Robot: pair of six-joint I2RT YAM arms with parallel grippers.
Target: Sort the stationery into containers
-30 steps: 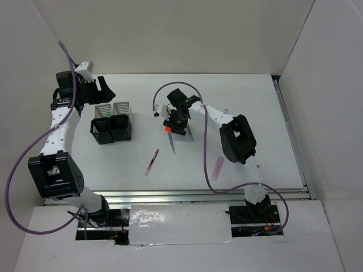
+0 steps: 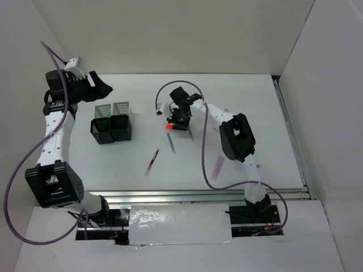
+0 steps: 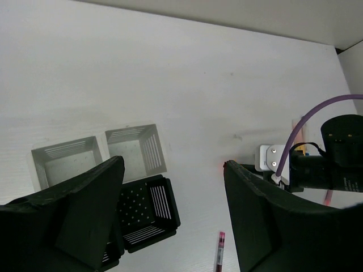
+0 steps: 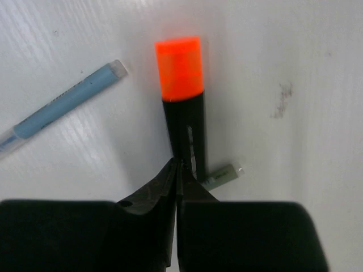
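A black marker with an orange end [image 4: 180, 71] shows in the right wrist view, its lower end covered by the fingertips. My right gripper has its tips close together there; whether they hold the marker is hidden. A grey-green pen [image 4: 222, 177] pokes out beside the marker, and a blue pen [image 4: 71, 99] lies to its left. In the top view, a red pen [image 2: 152, 162] and a pink strip [image 2: 218, 168] lie nearer the front. Two white baskets [image 3: 133, 148] and two black baskets [image 3: 148, 214] stand together. Open and empty, my left gripper hangs by them.
The right arm [image 2: 218, 116] reaches across the table's middle, its purple cable [image 2: 204, 144] looping over. Bare table [image 2: 170, 85] stretches along the back. Free room also lies between the baskets and the red pen. Walls bound the sides and back.
The left gripper has shifted a little left, away from the baskets. Small shifts show in the right arm around the marker, whose orange end now lies slightly farther back and to the right.
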